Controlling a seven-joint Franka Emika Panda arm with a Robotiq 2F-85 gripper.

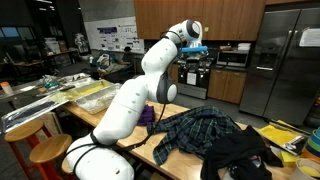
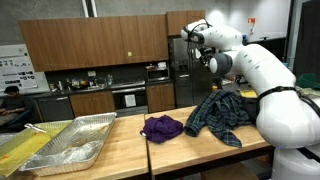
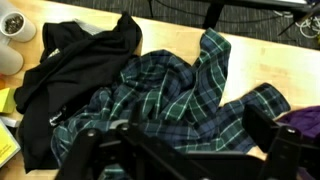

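Observation:
A dark green plaid shirt [image 3: 195, 95] lies spread and rumpled on the wooden table. Against one side of it is a crumpled black garment [image 3: 82, 75]. A purple cloth [image 2: 163, 128] rests on the table apart from the shirt; part of it shows at the right edge of the wrist view. High above the table, my gripper [image 1: 190, 76] hangs pointing down, well clear of the cloths. In the wrist view its dark fingers [image 3: 262, 130] are spread wide, and the plaid shirt is seen below between them.
A foil tray [image 2: 75, 142] stands at one end of the table. Yellow items [image 1: 280, 133] and cups lie near the black garment. Stools [image 1: 47, 149] stand beside the table. Bare wood shows between the purple cloth and the shirt.

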